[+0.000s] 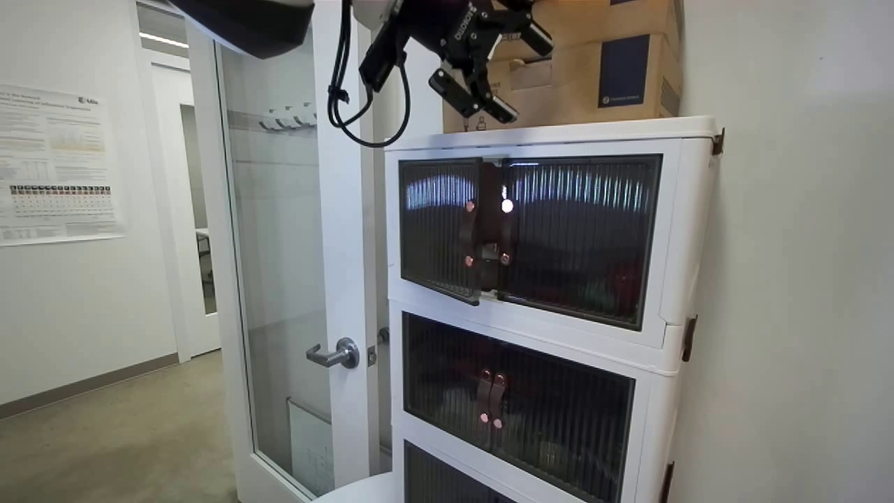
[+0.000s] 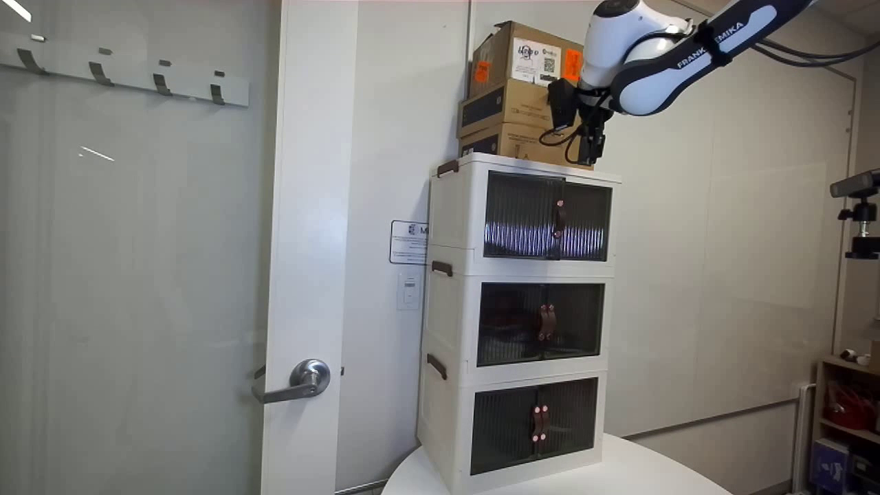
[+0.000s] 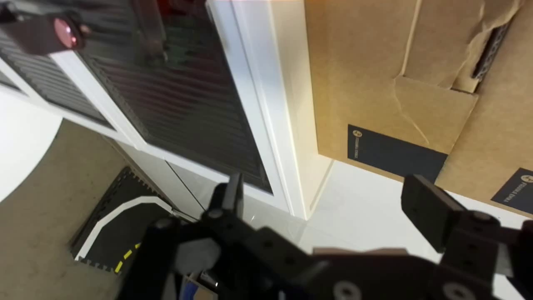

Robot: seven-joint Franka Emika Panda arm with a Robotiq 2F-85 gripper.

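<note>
Above the front edge of the white cabinet [image 1: 578,131], my gripper [image 1: 524,74] stands open, its fingertips spread. In the wrist view nothing lies between the fingers. The top compartment's left door [image 1: 440,226] is slightly ajar, with a dark gap between it and the right door [image 1: 578,239]. Both carry brown strap handles with copper-coloured studs. Lower down, the middle compartment's doors [image 1: 553,419] look closed. Exterior view 2 has the gripper [image 2: 591,157] over the cabinet's top front edge, apart from the handles.
Cardboard boxes [image 2: 515,99] are stacked on the cabinet top, right behind the gripper. The cabinet stands on a round white table [image 2: 652,470]. To its left is a glass door with a metal lever [image 1: 335,353]. The space before the cabinet doors is clear.
</note>
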